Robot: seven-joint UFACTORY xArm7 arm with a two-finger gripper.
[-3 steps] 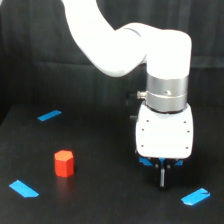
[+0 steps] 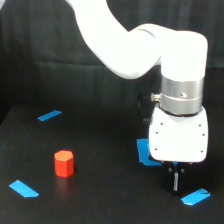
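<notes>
My gripper [image 2: 175, 180] hangs at the right of the black table, below the white hand. Its narrow fingers look like one thin upright shape, so how far apart they stand is unclear. A red hexagonal block [image 2: 64, 164] sits by itself on the left side of the table, well away from the gripper. Behind the hand lies a blue patch [image 2: 145, 152], partly hidden by it.
Strips of blue tape mark the black table: one at the back left [image 2: 49, 115], one at the front left [image 2: 23, 188], and one at the front right [image 2: 196, 197]. Between the red block and the arm the surface is clear. Dark curtains hang behind.
The arm and its gripper have shifted a little to the right, uncovering more of the blue patch on its left. The red block has stayed put.
</notes>
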